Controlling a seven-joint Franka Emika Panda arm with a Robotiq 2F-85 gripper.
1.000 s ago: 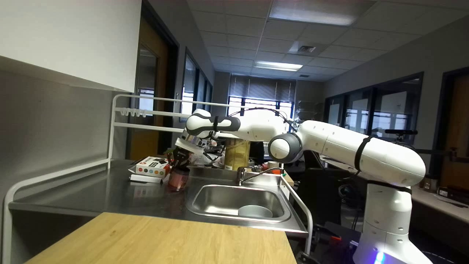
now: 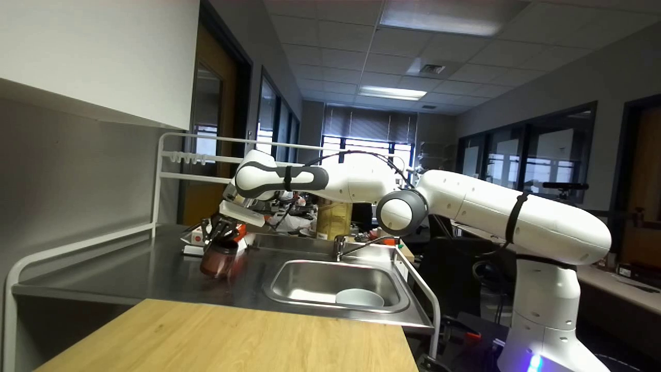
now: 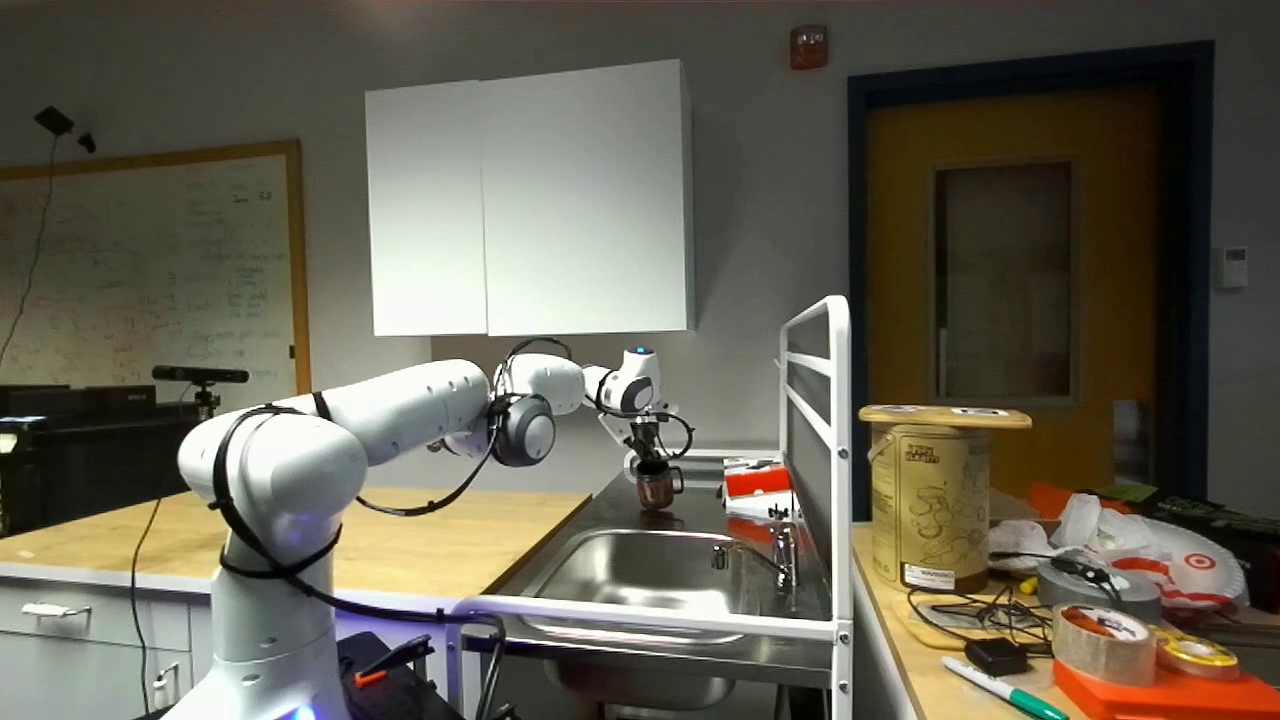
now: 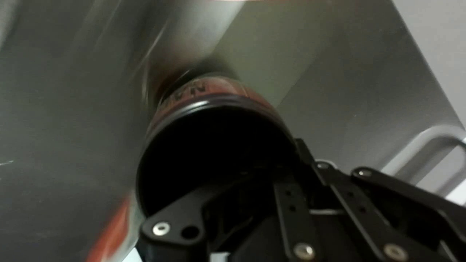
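Observation:
A copper-red mug (image 2: 218, 259) with a dark rim hangs tilted at the left of the sink, in exterior view 1. My gripper (image 2: 218, 234) is shut on its upper edge. From exterior view 2 the mug (image 3: 655, 486) shows its handle on the right, with my gripper (image 3: 649, 452) directly above. The wrist view looks into the dark mouth of the mug (image 4: 205, 89); black gripper fingers (image 4: 286, 196) reach over the rim at lower right, and their tips are lost in shadow. Whether the mug's base touches the counter is unclear.
Behind the mug lies a white and red box (image 3: 756, 482) on the steel counter (image 2: 117, 266). The sink (image 2: 341, 263) holds a pale bowl (image 2: 359, 298), with a faucet (image 2: 339, 247) behind it. A white rail (image 2: 156, 192) borders the counter. Counter left of the mug is clear.
My gripper and the mug have moved left along the counter, away from the sink, in exterior view 1. The mug is more tilted now and covers part of the box.

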